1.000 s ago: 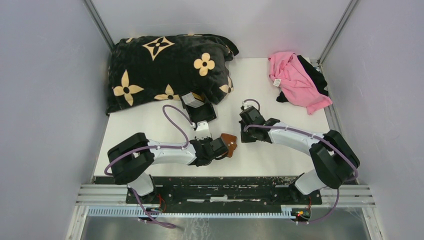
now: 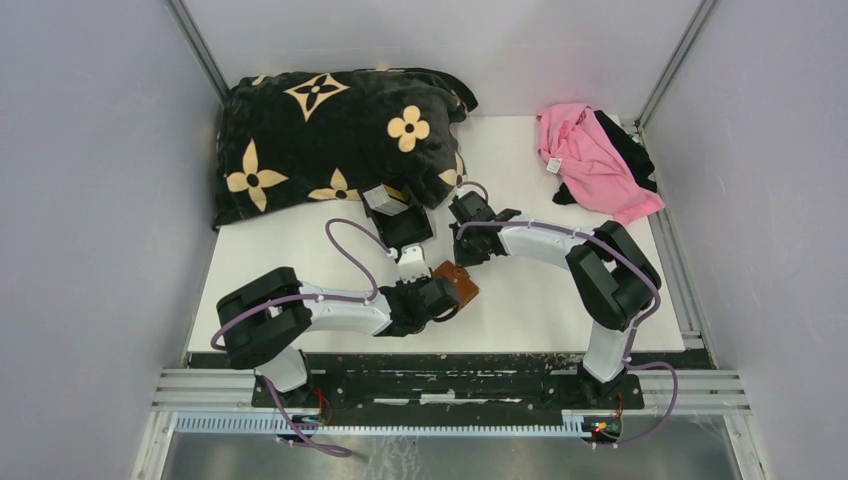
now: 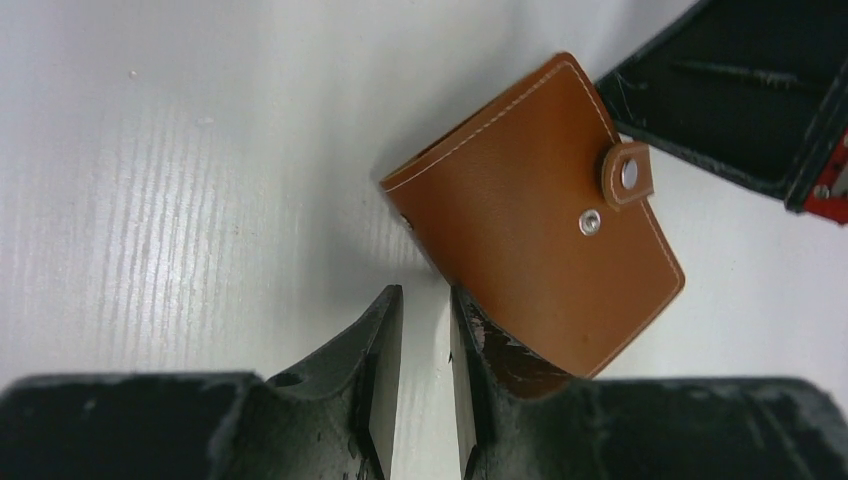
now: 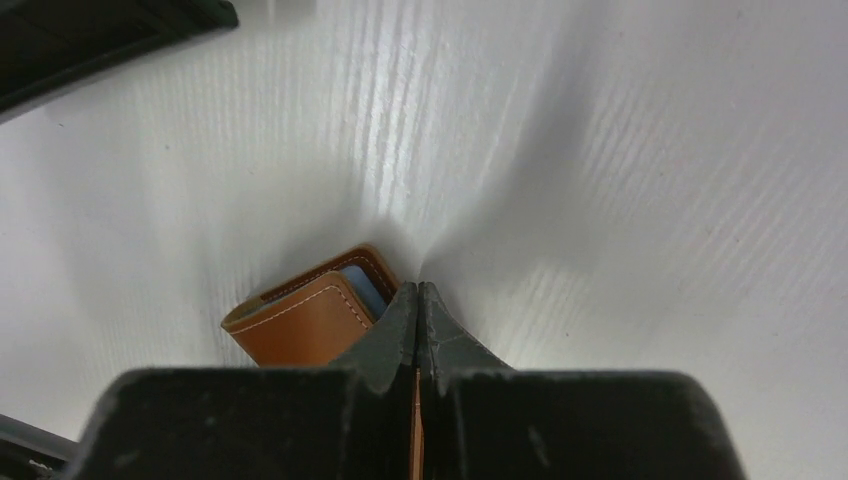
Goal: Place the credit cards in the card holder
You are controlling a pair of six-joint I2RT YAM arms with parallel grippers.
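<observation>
A brown leather card holder (image 2: pixel 458 292) with a snap flap lies on the white table between my grippers; in the left wrist view its brown face (image 3: pixel 520 220) shows, and in the right wrist view a bluish card edge (image 4: pixel 362 287) shows inside its fold (image 4: pixel 300 325). My left gripper is part open at the holder's side, nothing visible between its fingers. My right gripper is shut, its tips at the holder's upper edge.
A dark open box (image 2: pixel 400 228) with light items stands behind the holder. A black patterned cushion (image 2: pixel 330 140) fills the back left, pink and black cloth (image 2: pixel 590 160) the back right. Bare table lies at both sides.
My right arm has moved left and toward the back, to the edge of the card holder, which now appears turned. The left gripper has shifted slightly right.
</observation>
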